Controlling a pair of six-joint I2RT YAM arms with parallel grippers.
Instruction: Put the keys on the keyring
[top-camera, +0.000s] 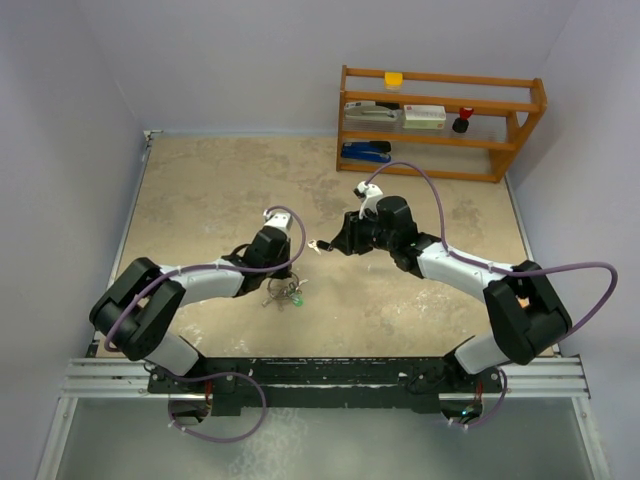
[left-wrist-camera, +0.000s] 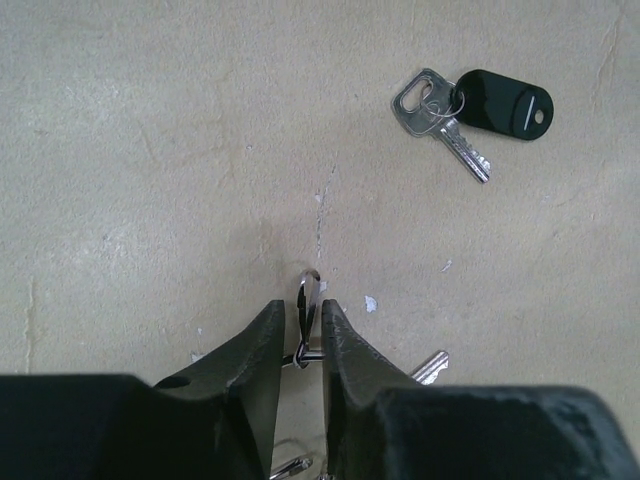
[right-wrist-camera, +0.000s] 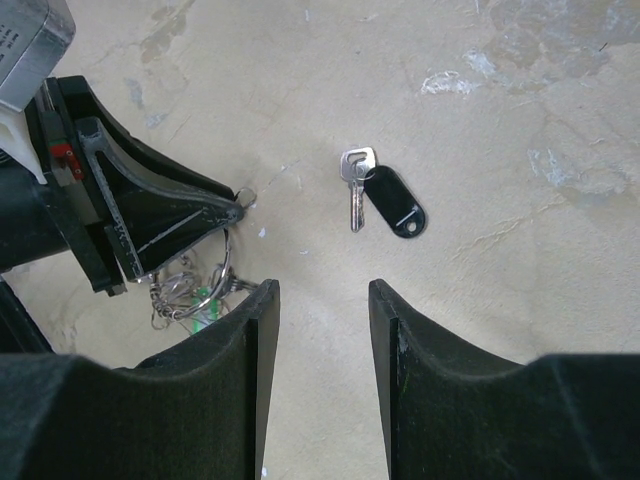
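A bunch of keys with a green piece (top-camera: 297, 300) lies at the left middle of the table. Its large metal ring (left-wrist-camera: 309, 290) rises between the fingertips of my left gripper, which stands narrowly open around the ring's edge. Most of the bunch is hidden below those fingers. To the right lies a loose silver key (right-wrist-camera: 357, 192), joined by a small wire ring to a black tag (right-wrist-camera: 396, 203). My right gripper is open near this key, with only bare table between its fingers.
A wooden rack (top-camera: 440, 97) with a stapler (top-camera: 366, 152) and other items stands at the back right. The left arm reaches in close to the loose key's left side. Bare table (top-camera: 220, 180) spreads across the back left.
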